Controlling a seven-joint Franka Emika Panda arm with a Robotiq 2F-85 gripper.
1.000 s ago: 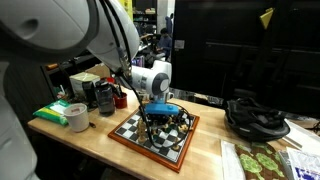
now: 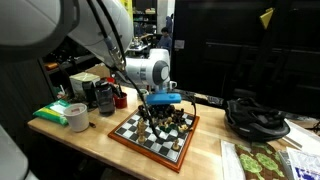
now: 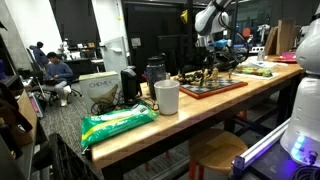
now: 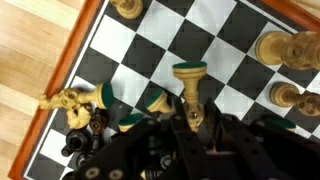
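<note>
A pale wooden chess piece (image 4: 193, 94) with a green felt base is between the fingers of my gripper. Its base points away from the gripper, toward the top of the wrist view. Beneath lies the black-and-white chessboard (image 4: 132, 52) with a brown frame. Pieces lie on their sides around the gripper, among them a light one (image 4: 75, 100) at left and a dark one (image 4: 76, 142) lower left. In exterior view 1 the gripper (image 2: 160, 120) hangs over the board's middle; the held piece is hard to make out there among the others.
Light pieces (image 4: 283, 48) crowd the board's right side in the wrist view. On the table stand a white cup (image 2: 77, 117) and a dark canister (image 2: 104, 97) to the left. A black bag (image 2: 256, 118) and a patterned sheet (image 2: 262, 162) lie to the right.
The blue-banded wrist has risen a little over the board and shifted slightly right. The cup, canister and bag have stayed put.
</note>
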